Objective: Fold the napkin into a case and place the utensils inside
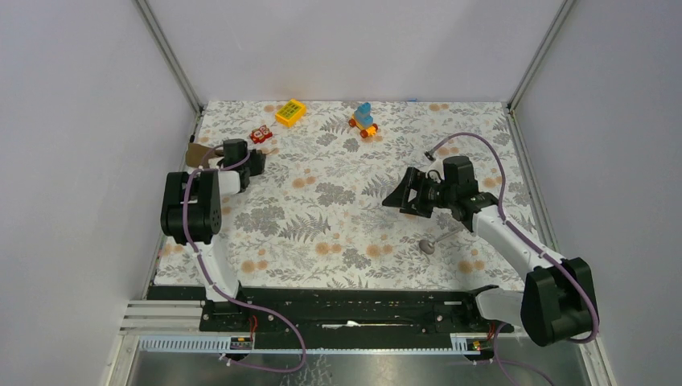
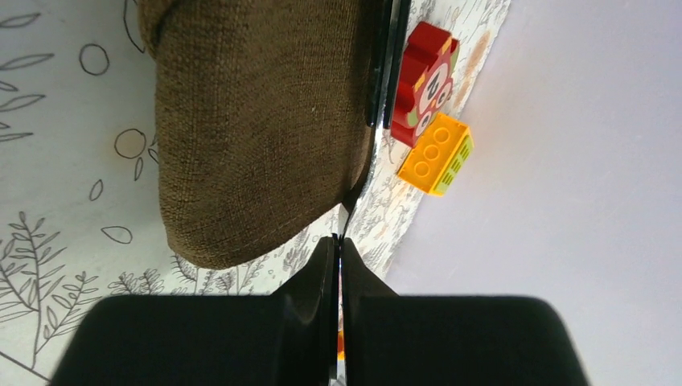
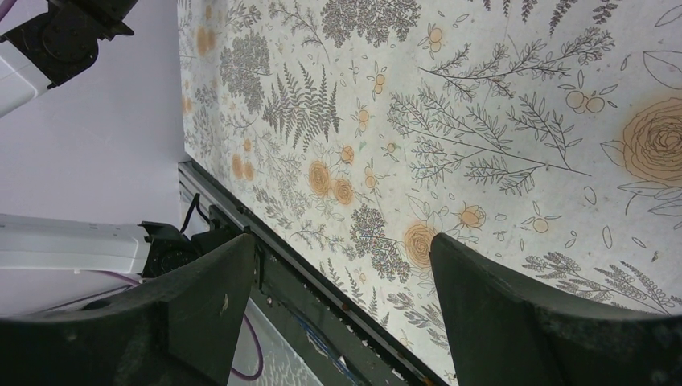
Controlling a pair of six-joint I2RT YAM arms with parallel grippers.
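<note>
The brown napkin [image 2: 257, 137] lies folded at the table's far left, mostly behind my left arm in the top view. Along its edge in the left wrist view runs a slim shiny metal utensil [image 2: 371, 165] with a black handle. My left gripper is shut at the napkin's corner, its tips meeting the utensil's thin end; whether that end is pinched or only touched, I cannot tell. A spoon [image 1: 427, 247] rests on the right of the table, partly under my right arm. Over bare cloth, my right gripper stands open and empty.
A red toy block [image 1: 260, 134] and a yellow brick [image 1: 290, 112] sit close to the napkin. Farther right at the back is a blue and orange wheeled toy [image 1: 364, 120]. The middle of the patterned tablecloth [image 1: 330, 193] is clear.
</note>
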